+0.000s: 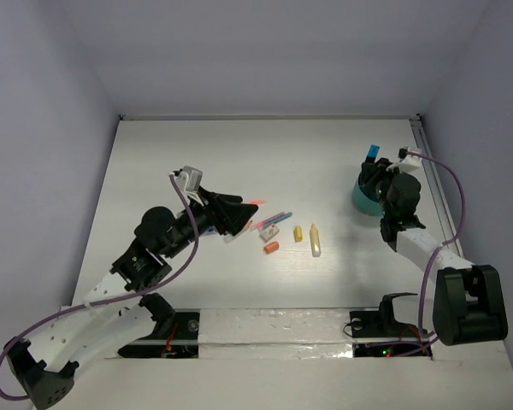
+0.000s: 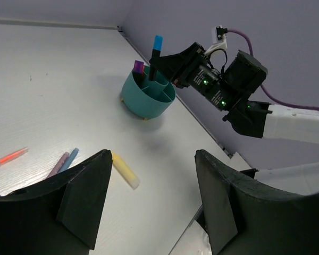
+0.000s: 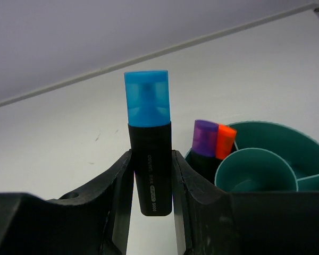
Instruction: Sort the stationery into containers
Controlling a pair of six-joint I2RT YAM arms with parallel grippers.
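Observation:
My right gripper (image 1: 372, 166) is shut on a black marker with a blue cap (image 3: 148, 101), held upright over the teal multi-cup holder (image 2: 143, 103). In the right wrist view a purple-capped (image 3: 205, 138) and an orange-capped item (image 3: 225, 139) stand in the holder. My left gripper (image 1: 239, 213) hovers over loose stationery at the table's middle; whether anything is between its fingers is hidden. A yellow tube (image 1: 315, 241), small yellow piece (image 1: 297, 234), orange piece (image 1: 271, 248), eraser (image 1: 269, 232) and several pens (image 1: 274, 219) lie there.
The back and left of the white table (image 1: 179, 154) are largely clear. Grey walls enclose it at back and sides, with the holder near the right edge.

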